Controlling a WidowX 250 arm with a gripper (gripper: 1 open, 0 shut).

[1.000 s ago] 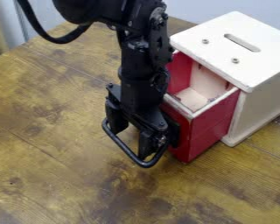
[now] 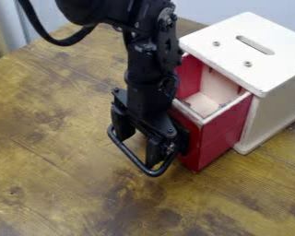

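Note:
My black gripper (image 2: 147, 138) hangs low over the wooden table, just left of a white box (image 2: 249, 55) with a red drawer (image 2: 212, 138) pulled out at its front. The gripper sits close against the drawer's front left. Its fingers point down and are mostly hidden by its own dark body, so I cannot tell whether they are open or shut. The inside of the drawer shows pale, partly hidden by my arm.
The wooden table (image 2: 52, 157) is clear to the left and in front. A pale wall runs along the back. The white box fills the right side, with a slot in its top.

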